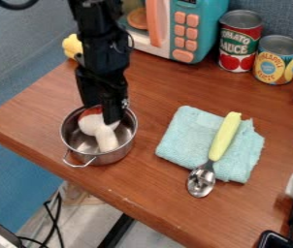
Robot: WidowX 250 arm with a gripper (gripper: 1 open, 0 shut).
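My black gripper (105, 108) points down into a steel pot (85, 154) on the left of the wooden table. Directly under the fingertips a white object with a red patch (100, 132) sits in the pot. Whether the fingers are closed on it is unclear, as they overlap it.
A folded teal cloth (179, 144) holds a spoon with a yellow handle (223, 140). Cans (239, 44), a toy microwave (179, 29) and a yellow object (72, 46) stand at the back. Black equipment lines the right edge. The table's front left holds the steel pot.
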